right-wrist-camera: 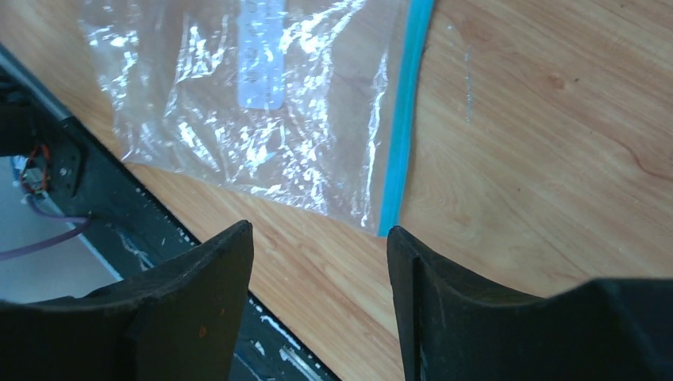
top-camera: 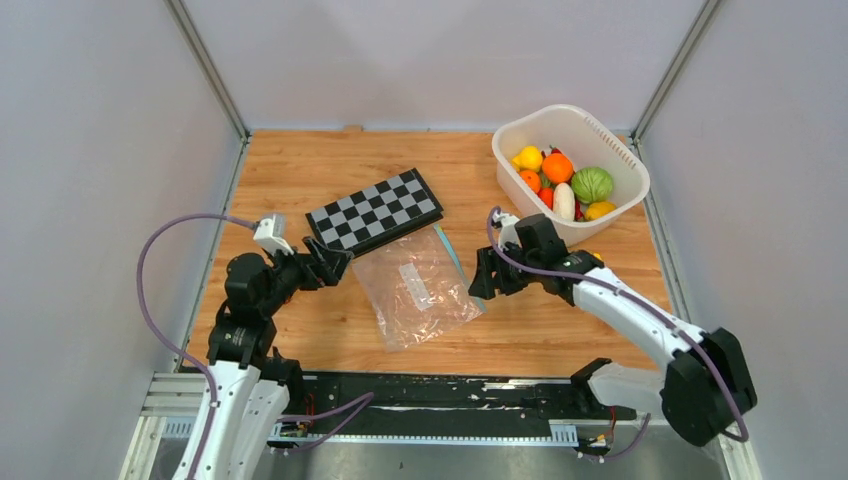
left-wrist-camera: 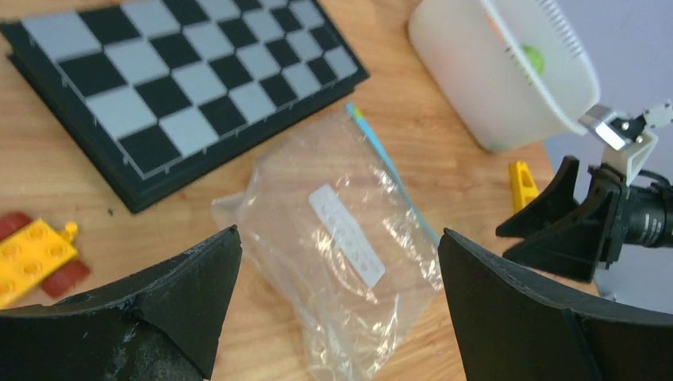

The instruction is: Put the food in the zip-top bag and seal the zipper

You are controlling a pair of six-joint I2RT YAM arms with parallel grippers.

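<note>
The clear zip top bag [top-camera: 400,290] lies flat on the table, a white label in its middle and its blue zipper strip [right-wrist-camera: 403,119] along the right side. Several play foods, among them an orange [top-camera: 557,167] and a green cabbage [top-camera: 592,185], sit in the white basket [top-camera: 632,196] at the back right. My left gripper [top-camera: 338,262] is open above the table, left of the bag, with nothing between its fingers. Close to the zipper's near corner hovers my right gripper, fingers parted and empty; the zipper's end shows just beyond its right finger [right-wrist-camera: 409,250].
A checkered board [top-camera: 375,210] lies directly behind the bag, near its far edge. On the left is a yellow toy car [left-wrist-camera: 32,258]; a yellow frame-like piece [left-wrist-camera: 522,186] lies near the basket. The table's front right is bare.
</note>
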